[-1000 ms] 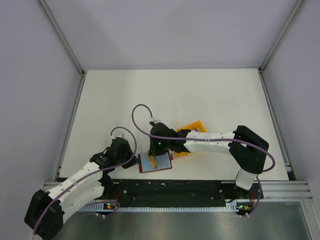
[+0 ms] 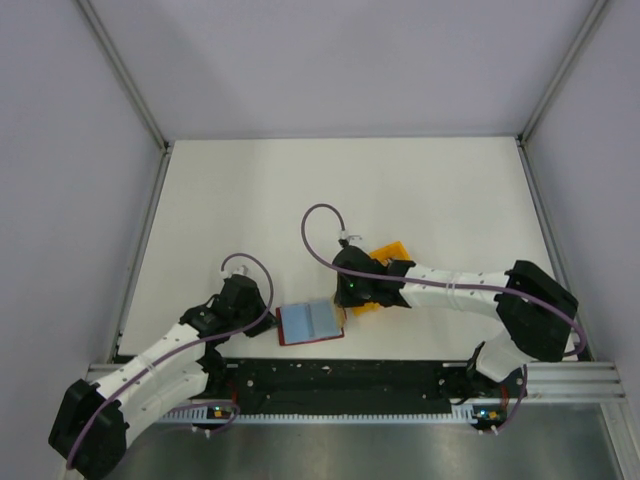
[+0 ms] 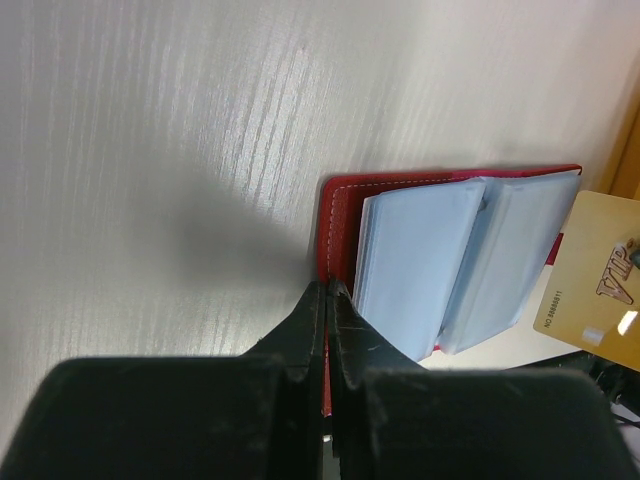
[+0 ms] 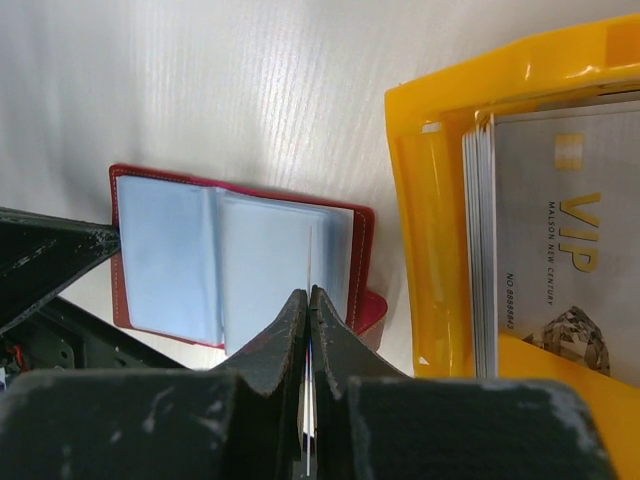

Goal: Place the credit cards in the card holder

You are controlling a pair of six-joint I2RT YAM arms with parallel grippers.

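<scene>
The card holder (image 2: pixel 311 322), red with pale blue-white sleeves, lies open flat on the table. In the left wrist view my left gripper is shut at the left edge of the holder's red cover (image 3: pixel 340 230), that thin edge between its fingertips. My right gripper is shut on a gold card (image 3: pixel 600 285). Seen edge-on in the right wrist view, the card (image 4: pixel 309 265) is a thin line over the holder's right sleeve (image 4: pixel 270 255). It stands roughly upright near the holder's right side; whether its lower edge touches anything is hidden.
Right of the holder stands an orange box (image 4: pixel 432 240) with several cards inside, including a grey VIP card (image 4: pixel 575 250). In the top view the right arm partly covers this box (image 2: pixel 390 252). The white table (image 2: pixel 330 180) behind is clear.
My right gripper has moved rightward with the gold card, from over the holder's left part to its right side. The left arm and the holder stay put.
</scene>
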